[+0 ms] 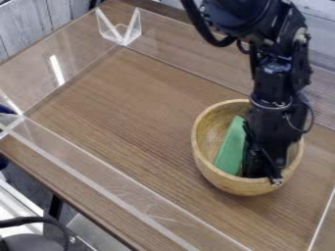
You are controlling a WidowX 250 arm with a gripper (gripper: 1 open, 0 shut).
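Note:
A round wooden bowl (pixel 210 139) sits on the right part of the wooden table, with a green object (pixel 230 146) inside it. My black gripper (pixel 262 167) reaches down from the top right into the bowl, beside the green object. Its body hides much of the bowl's right half and its fingertips are hard to make out, so I cannot see anything between them.
The wooden table top (pixel 118 98) is clear to the left and in the middle. Clear plastic edging runs along its left and front edges, and a small clear bracket (pixel 119 27) is at the back left. Dark cables lie at the lower left.

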